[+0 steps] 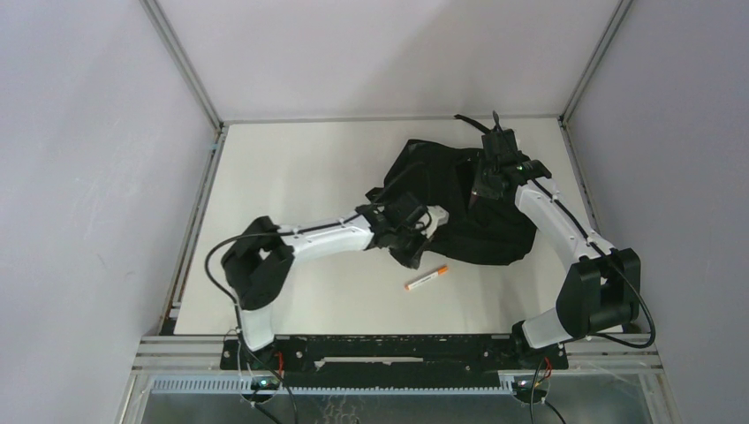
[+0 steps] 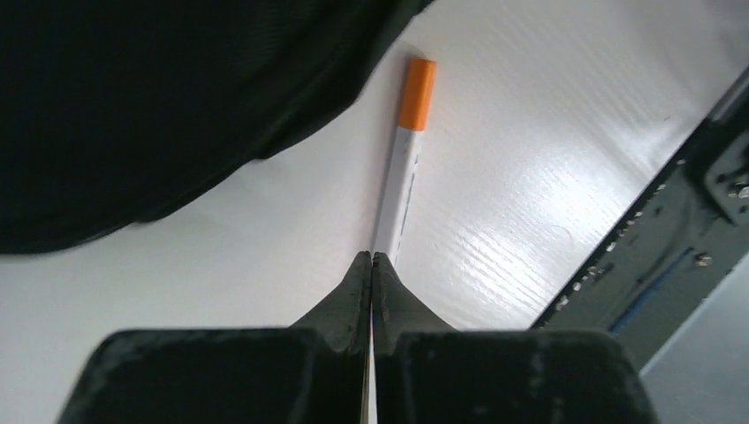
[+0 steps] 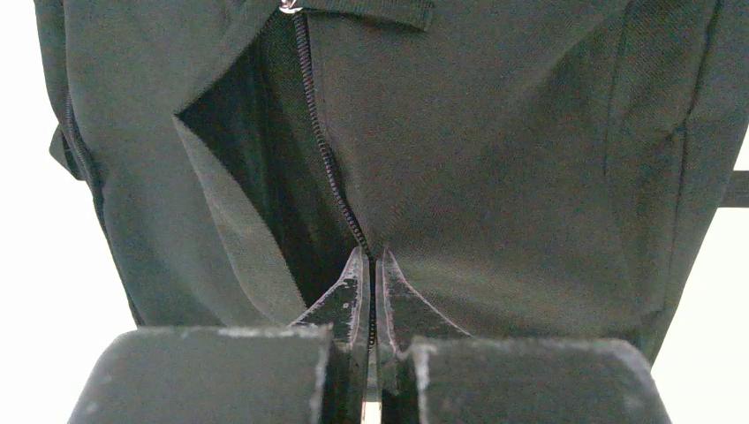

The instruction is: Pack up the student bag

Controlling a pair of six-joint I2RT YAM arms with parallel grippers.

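An orange-and-white marker (image 1: 427,278) lies flat on the white table, just in front of the black bag (image 1: 486,243). In the left wrist view the marker (image 2: 402,177) stretches away beyond the fingertips, its lower end hidden behind them. My left gripper is raised over the table, its fingertips pressed together with nothing between them. The bag (image 3: 495,159) fills most of the right wrist view, its zipped opening partly agape. There my right gripper is shut on the zipper edge of the bag.
Free table (image 1: 283,177) lies to the left of the bag. A black strap (image 1: 471,122) sticks out behind the bag. The dark front rail (image 1: 380,346) borders the table's near edge.
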